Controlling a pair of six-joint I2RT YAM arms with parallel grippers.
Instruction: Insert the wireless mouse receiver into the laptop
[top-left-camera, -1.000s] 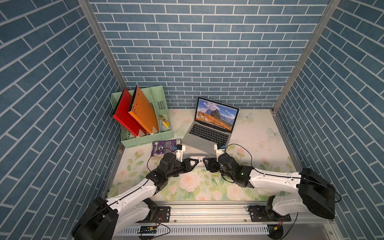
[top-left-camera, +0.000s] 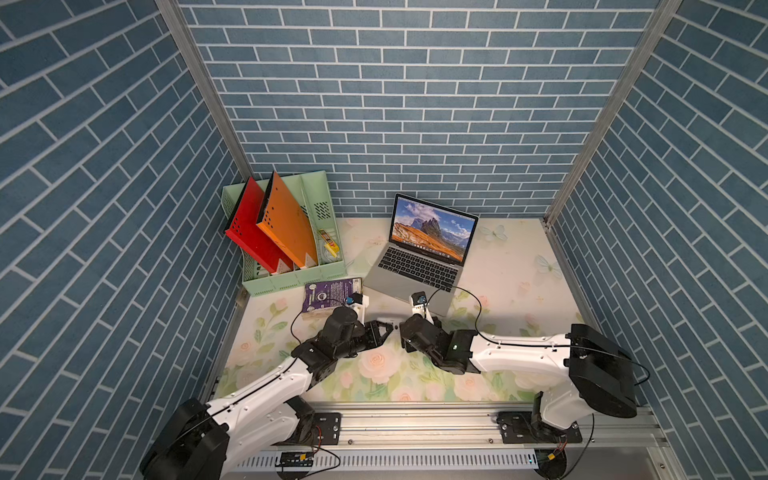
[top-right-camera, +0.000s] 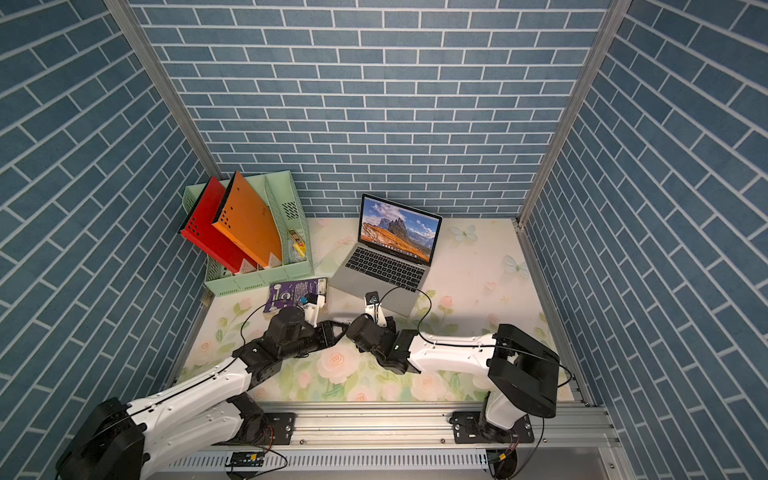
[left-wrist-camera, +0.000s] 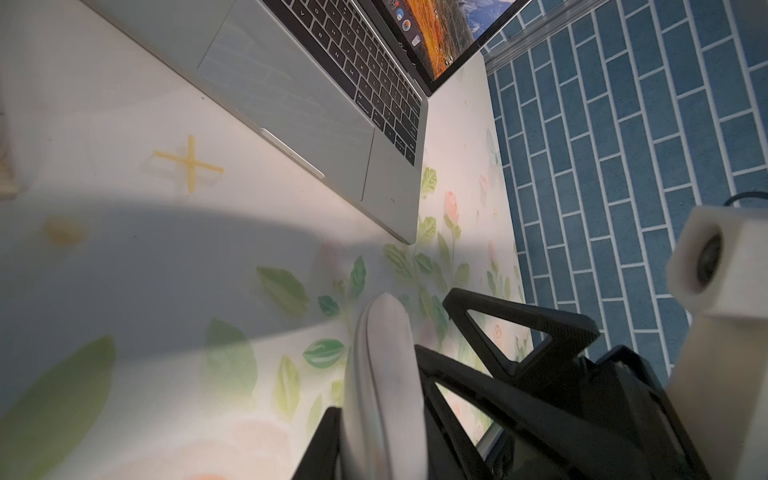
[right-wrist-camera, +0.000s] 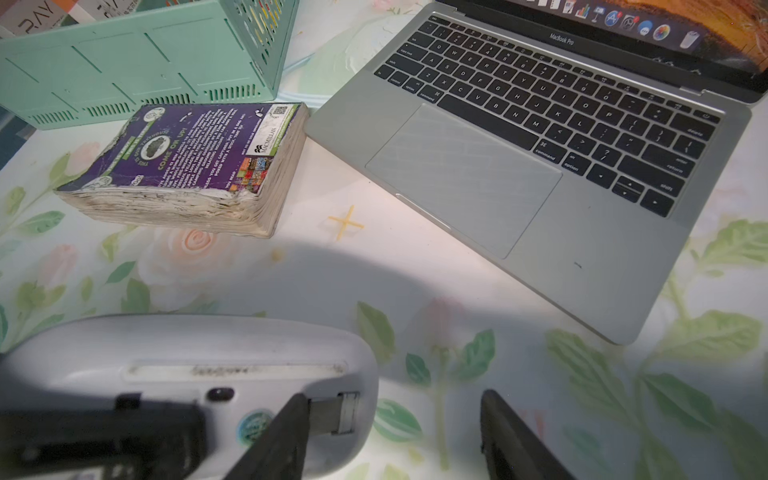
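Observation:
The silver laptop (top-left-camera: 412, 276) stands open at the back middle, screen lit. My left gripper (top-left-camera: 379, 331) is shut on a white mouse (left-wrist-camera: 382, 384) just in front of it. In the right wrist view the mouse's underside faces up, with a small metallic piece (right-wrist-camera: 334, 414) in a slot at its end, seemingly the receiver. My right gripper stands open beside that end, its fingers apart, one at or very near the slot; whether it touches cannot be told.
A green file holder (top-left-camera: 292, 278) with red and orange folders stands at the back left. A thick purple book (right-wrist-camera: 184, 148) lies left of the laptop. The table (top-left-camera: 532, 272) is clear at the right.
Over the last second my right arm has moved left and turned at the wrist, beside the mouse. My left gripper has shifted only slightly, still holding the mouse.

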